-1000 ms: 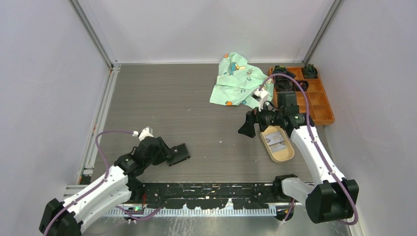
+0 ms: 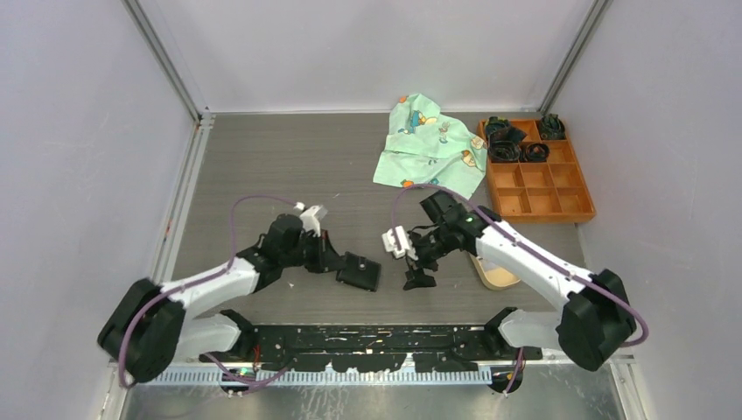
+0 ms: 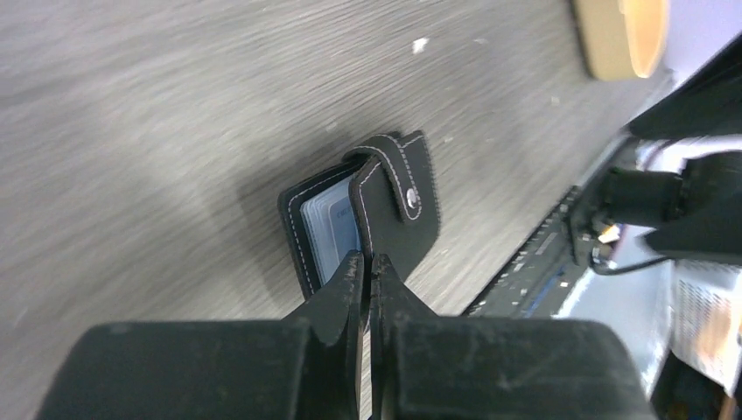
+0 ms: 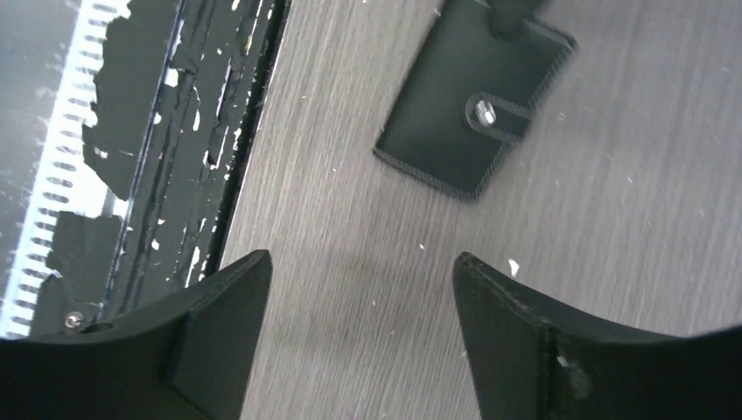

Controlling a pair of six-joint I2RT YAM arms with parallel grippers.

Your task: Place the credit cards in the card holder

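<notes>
The black card holder [image 2: 359, 272] with its snapped strap is near the front middle of the table in the top view. My left gripper is shut on the holder's upper cover, pinching its edge; pale blue card sleeves [image 3: 331, 223] show between the covers in the left wrist view. Across a small gap to the right, my right gripper hangs open, with only table between its fingers and the card holder [image 4: 472, 92] ahead of them. In the top view the right arm covers much of the beige tray [image 2: 499, 278], and no cards can be made out there.
A wooden compartment box [image 2: 542, 206] with black cables stands at the back right. Beside it lies a green patterned cloth [image 2: 429, 153]. The table's back-left area is bare, and a black rail [image 2: 367, 337] runs along the front edge.
The left gripper has moved right with the card holder. My right gripper has swung left and forward from beside the tray towards the holder, staying open.
</notes>
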